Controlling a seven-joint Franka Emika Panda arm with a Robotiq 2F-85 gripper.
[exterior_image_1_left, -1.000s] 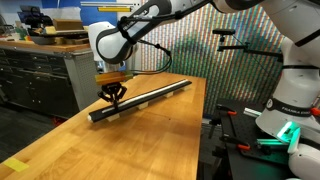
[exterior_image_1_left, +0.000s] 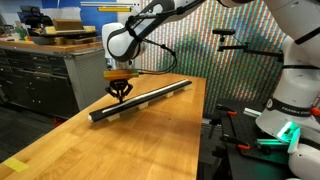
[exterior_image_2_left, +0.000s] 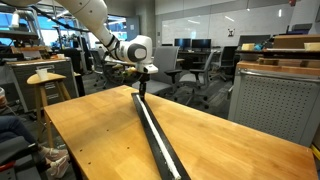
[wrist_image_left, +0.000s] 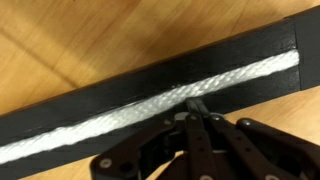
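Note:
A long black bar (exterior_image_1_left: 102, 116) lies across the wooden table, and a white rope (wrist_image_left: 82, 130) runs straight along its length. Over the bar's far-left part, in the first exterior view, my gripper (exterior_image_1_left: 120, 99) points down. The second exterior view has the gripper (exterior_image_2_left: 142, 95) at the far end of the bar. In the wrist view the closed fingertips of the gripper are at the lower edge of the rope, close to its right end. It is shut; nothing shows between its fingers, and whether they touch the rope is unclear.
Bare wooden tabletop (exterior_image_1_left: 110, 150) spreads on both sides of the bar. My own robot arm's base (exterior_image_1_left: 285, 110) stands at the right edge. Cabinets and chairs stand behind the table. A yellow patch (exterior_image_1_left: 15, 164) marks the near-left corner.
My gripper has shifted slightly to the right along the bar in the first exterior view. The bar appears unmoved.

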